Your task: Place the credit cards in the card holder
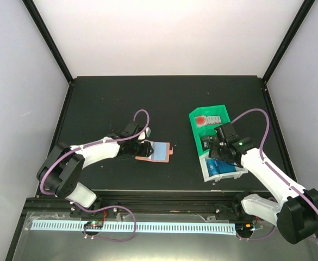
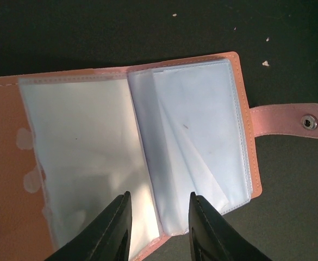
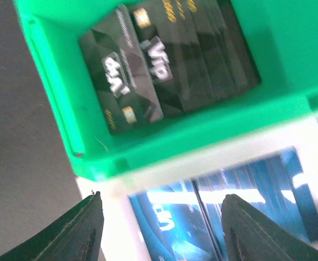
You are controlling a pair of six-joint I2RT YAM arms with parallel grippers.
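The card holder [image 2: 205, 125] lies spread out on the black table, its clear sleeves and strap facing up in the left wrist view. Above its lower edge hovers my left gripper, part open, with nothing visible between its fingers. Blue cards [image 3: 175, 220] lie in a white bin below my right gripper, whose fingers are spread with no card held. Black cards [image 3: 183, 54] rest in the green bin just beyond. From above, the right gripper partly covers both bins.
Red-and-white cards [image 1: 208, 120] sit in the far compartment of the green bin [image 1: 222, 109]. The white bin [image 1: 237, 174] adjoins it on the near side. Between holder and bins the table [image 1: 178, 103] is clear.
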